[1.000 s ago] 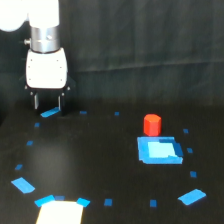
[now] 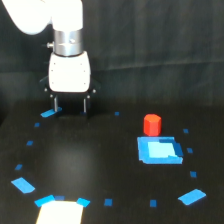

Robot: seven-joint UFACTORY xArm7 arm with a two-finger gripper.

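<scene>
My gripper (image 2: 72, 104) hangs at the upper left of the camera view, below its white hand (image 2: 69, 74). Its two dark fingers stand well apart, with nothing visible between them. Right of centre, a red block (image 2: 152, 125) stands at the back edge of a shallow blue tray (image 2: 142, 150) with a pale bottom. Whether the block rests inside the rim or just behind it, I cannot tell. The gripper is well to the left of both.
Several blue tape pieces mark the dark table, including a strip (image 2: 23, 185) at left and another (image 2: 192, 197) at lower right. A white object (image 2: 60, 213) shows at the bottom edge. Bare table lies between gripper and tray.
The arm and its gripper have shifted right, from near the left edge. The fingers are still apart. Red block and blue tray have not moved.
</scene>
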